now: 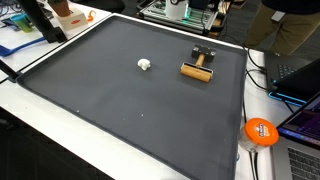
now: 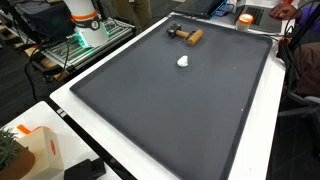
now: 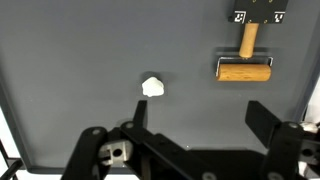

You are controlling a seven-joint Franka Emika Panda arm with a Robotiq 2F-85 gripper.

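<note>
A small white lump (image 1: 144,64) rests on the dark grey mat (image 1: 130,110); it is also the white lump (image 3: 152,87) left of centre in the wrist view. To its right lies a roller with a wooden cylinder (image 3: 244,72) and a wooden handle joined to a black block (image 3: 260,10). In exterior view 2 the roller (image 2: 194,37) is near the mat's far edge. My gripper is over the mat in the wrist view, its two black fingers spread wide apart with bare mat between them. Neither object is between the fingers.
An orange-lidded container (image 1: 261,132) stands on the white table right of the mat, near a laptop (image 1: 303,160). A potted plant (image 2: 12,155) is at exterior view 2's lower left. Most of the mat is bare.
</note>
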